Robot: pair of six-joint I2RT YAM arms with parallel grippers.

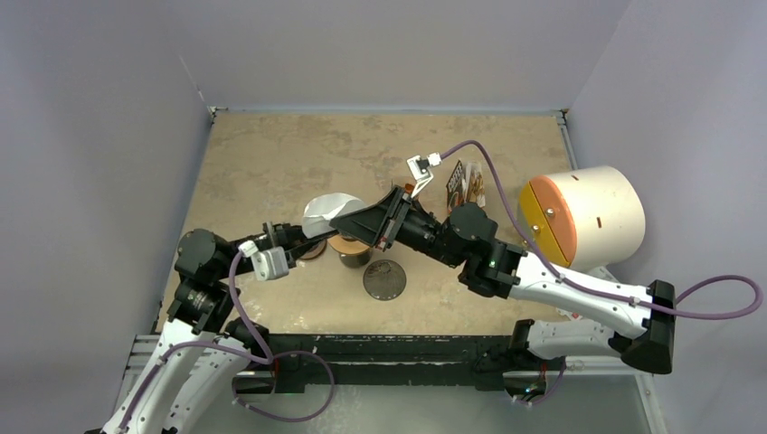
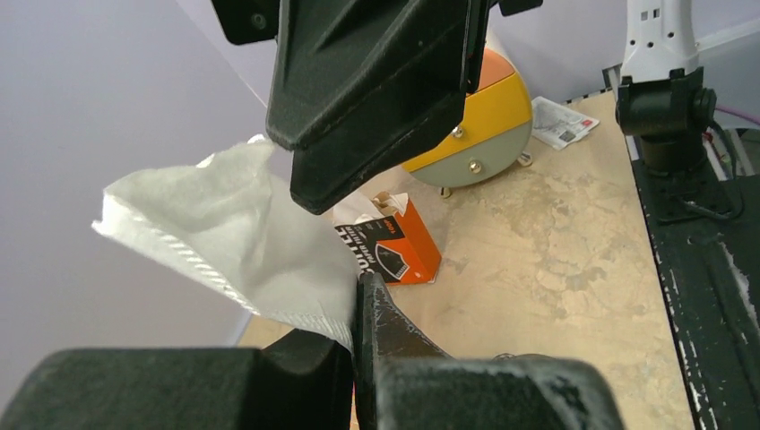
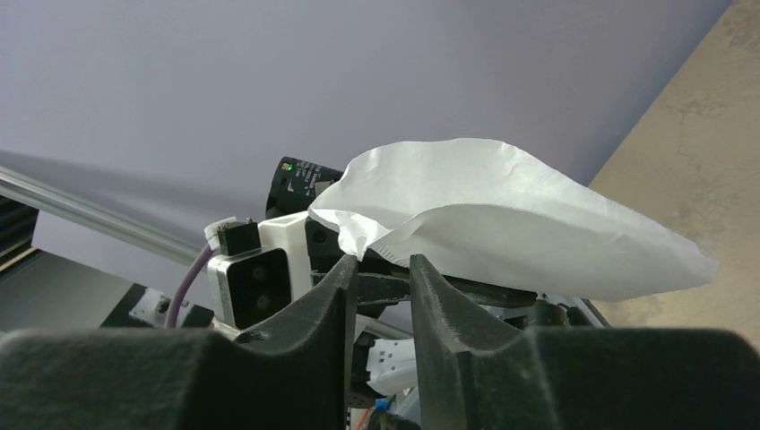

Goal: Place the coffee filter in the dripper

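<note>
The white paper coffee filter (image 1: 331,208) hangs above the table between my two grippers. In the left wrist view its crimped lower corner sits in the fingers of my left gripper, which is shut on it. My right gripper is part open, with a gap between its fingertips. Beyond those tips, in the right wrist view, the filter (image 3: 502,215) spreads out with a folded edge. A small part of an orange item (image 1: 410,188) shows behind the right gripper; whether this is the dripper I cannot tell.
Below the grippers stands a jar with a wooden lid (image 1: 351,245). A dark round disc (image 1: 384,280) lies beside it. An orange filter box (image 2: 412,246) stands farther right, near a cream and yellow drum-shaped container (image 1: 588,217). The back of the table is clear.
</note>
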